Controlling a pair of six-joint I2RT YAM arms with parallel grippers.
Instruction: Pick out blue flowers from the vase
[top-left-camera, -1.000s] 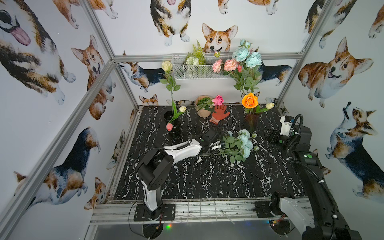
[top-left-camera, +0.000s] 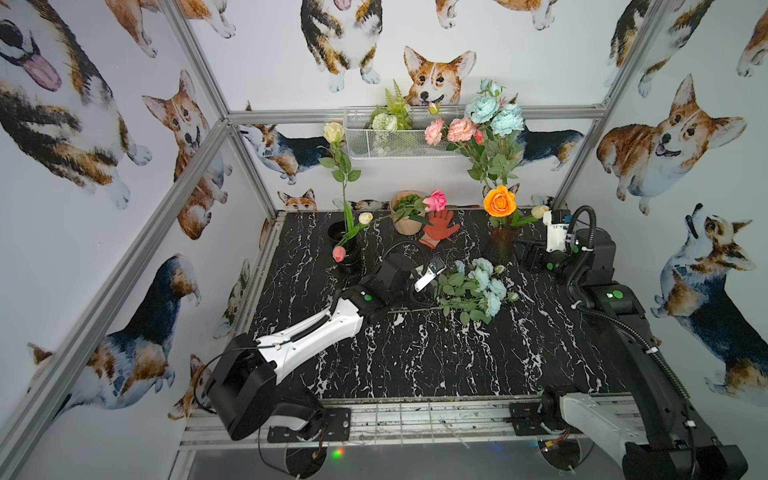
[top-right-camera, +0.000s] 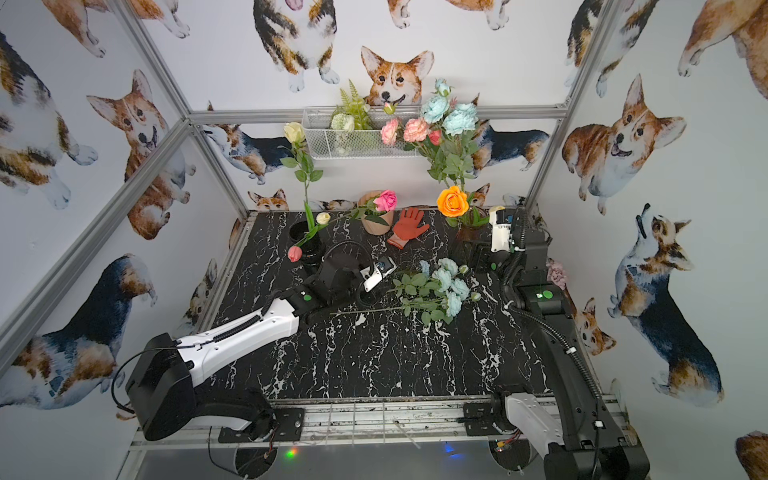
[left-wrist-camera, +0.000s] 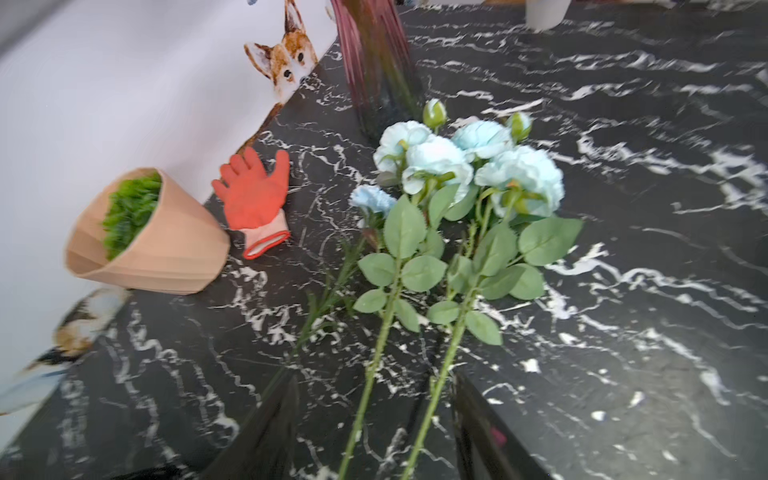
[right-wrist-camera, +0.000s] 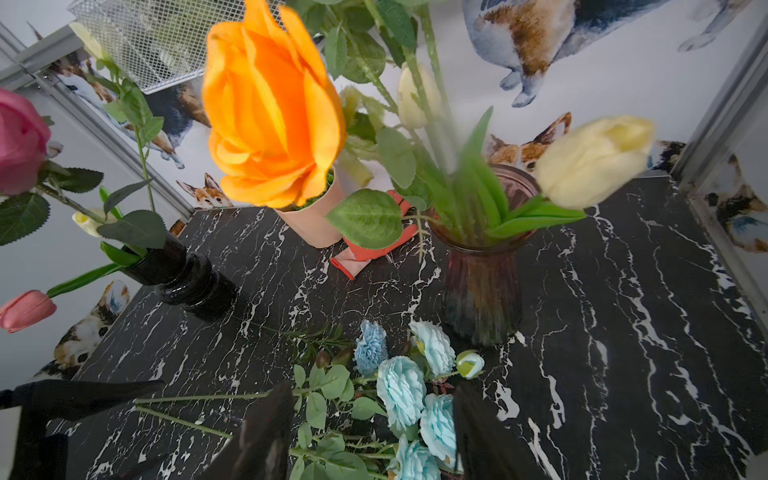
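A tinted glass vase (right-wrist-camera: 484, 288) stands at the back right. It holds an orange rose (top-left-camera: 500, 201), a pale tulip (right-wrist-camera: 596, 160), and tall stems with pink and blue flowers (top-left-camera: 506, 120). Other blue flowers (left-wrist-camera: 520, 176) lie flat on the table in front of it, stems toward the left. My left gripper is apart from them, behind the stem ends, its fingers part open with nothing held. Beside the vase, to its right, my right gripper is also part open and empty; its own view shows the lying flowers below and beyond its fingers.
A black vase (top-left-camera: 345, 256) with tulips stands back left. Near the rear wall are a peach pot (left-wrist-camera: 152, 240) and a red glove (left-wrist-camera: 256, 200). A wire basket (top-left-camera: 384, 144) hangs above. The front table area is clear.
My left arm has drawn back to the left, away from the lying flowers. The right gripper has shifted left and backward, closer to the vase. The lying flowers have settled slightly.
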